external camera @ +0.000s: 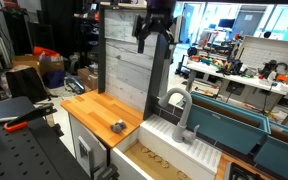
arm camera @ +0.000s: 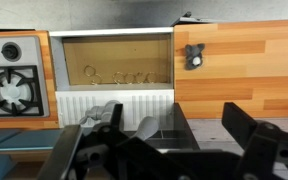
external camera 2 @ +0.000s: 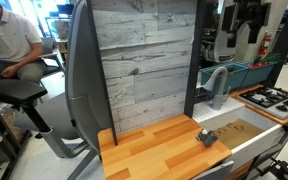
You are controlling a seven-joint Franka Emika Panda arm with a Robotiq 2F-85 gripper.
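Observation:
My gripper [external camera 2: 248, 44] hangs high over the counter, its two fingers spread wide. From exterior view 1, the gripper [external camera: 155, 48] shows in front of the dark edge of the upright panel. Nothing is visible between the fingertips in the wrist view. Far below, a small grey and dark object [arm camera: 194, 56] lies on the wooden counter [arm camera: 234, 95]; exterior view 2 has this object [external camera 2: 206, 137] close to the counter's right edge. Beside the counter is an open white-walled drawer [arm camera: 170, 60] with a brown bottom, where several thin rings [arm camera: 130, 78] lie.
A grey faucet [external camera: 182, 103] rises behind the drawer. A stove [arm camera: 14, 78] sits on the drawer's other side. The whitewashed wooden panel [external camera 2: 144, 70] stands upright behind the counter. Most of the countertop is clear. Someone sits at the far left of exterior view 2.

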